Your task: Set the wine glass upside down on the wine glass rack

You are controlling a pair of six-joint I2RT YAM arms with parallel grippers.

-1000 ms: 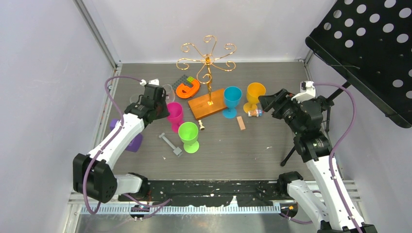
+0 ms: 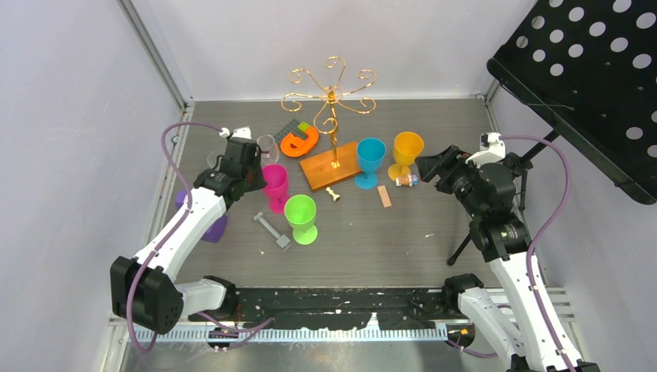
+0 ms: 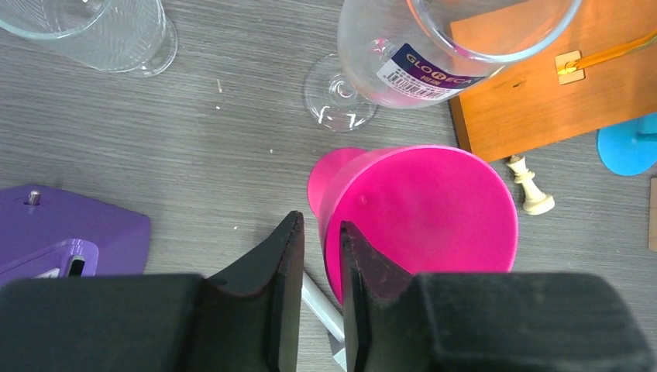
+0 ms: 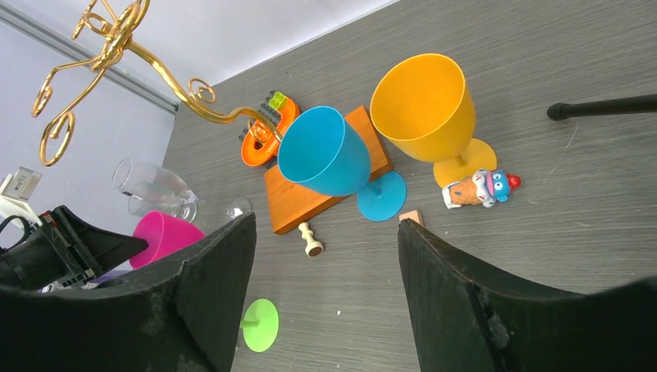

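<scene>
The gold rack (image 2: 329, 97) stands on a wooden base (image 2: 321, 170) at the back centre. My left gripper is part open over the pink glass (image 3: 426, 209), its fingertips either side of the near rim. Clear glasses (image 3: 104, 31) stand behind it. Blue (image 4: 321, 151) and yellow (image 4: 418, 105) glasses stand right of the base; a green glass (image 2: 300, 213) is at front centre. My right gripper is open to the right of the yellow glass, nothing visible between its fingers.
A purple object (image 3: 77, 225), grey tool (image 2: 271, 231), chess piece (image 3: 531, 186), small block (image 2: 385, 197), figurine (image 4: 480, 190) and orange toy (image 2: 299, 142) lie around. A black perforated stand (image 2: 581, 93) is at right; the front-right table is clearer.
The left arm has shifted slightly left. The chess piece beside the wooden base has moved a little to the right. The right arm has barely moved.
</scene>
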